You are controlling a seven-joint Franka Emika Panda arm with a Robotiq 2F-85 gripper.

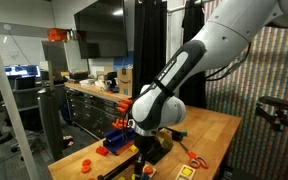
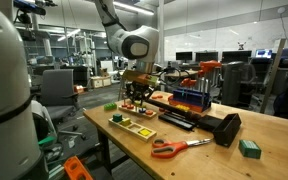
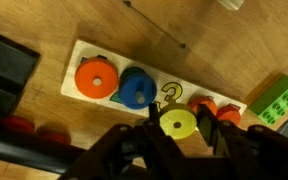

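In the wrist view my gripper is shut on a yellow round piece (image 3: 177, 124), with a dark finger on either side of it. Below the piece lies a wooden number board (image 3: 96, 53) with a printed 3 partly showing. Toward one end of the board sit an orange disc (image 3: 96, 77) and a blue disc (image 3: 137, 89). Red pieces (image 3: 228, 114) show beside the fingers at the other end, partly covered. Whether the yellow piece touches the board cannot be told from above.
Red-handled scissors (image 2: 168, 149) and a green block (image 2: 249, 148) lie on the table. A black bin (image 2: 224, 129) and a blue rack (image 2: 189, 101) stand farther off. Another wooden board (image 2: 134, 128) with coloured pieces is near the table's edge.
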